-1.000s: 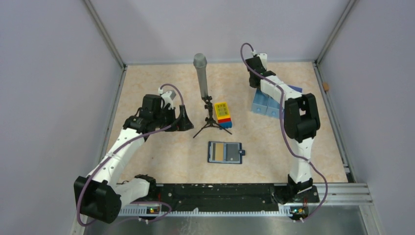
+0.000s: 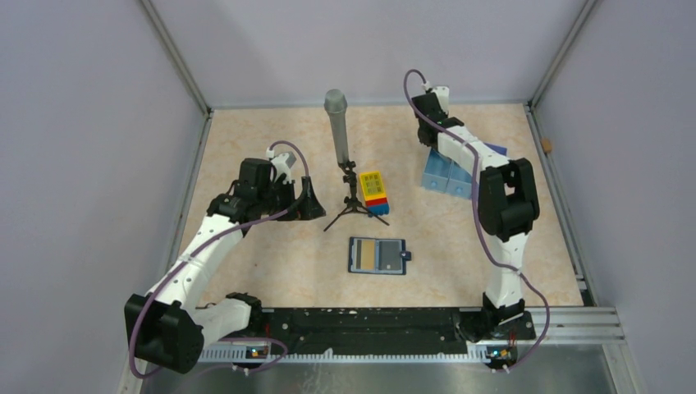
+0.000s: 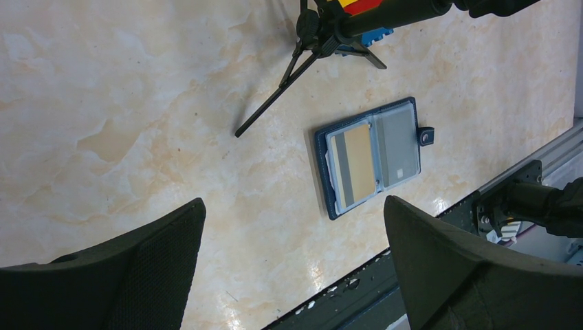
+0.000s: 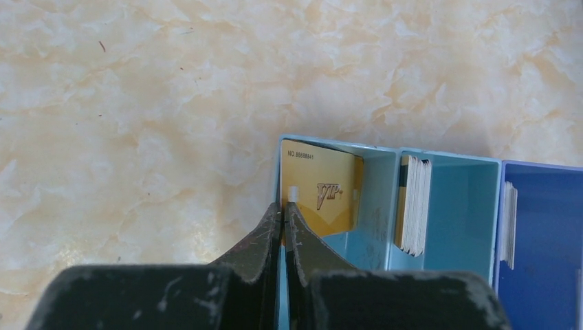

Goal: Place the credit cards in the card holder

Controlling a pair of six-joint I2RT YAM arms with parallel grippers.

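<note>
In the right wrist view, my right gripper is shut at the left wall of a light-blue box, with the edge of a gold VIP card between its fingers. The card leans inside the box; whether other cards or the wall are pinched too is hidden. The dark-blue card holder lies spread open on the table, a gold-and-grey card in its left side and a clear sleeve on the right. Above the table, up and left of the holder, my left gripper stands wide open and empty.
White-edged cards stand in the neighbouring light-blue compartment, and more in the purple-blue box. A black tripod with a microphone stands between the arms, beside coloured blocks. Table between holder and boxes is bare.
The left gripper has barely shifted.
</note>
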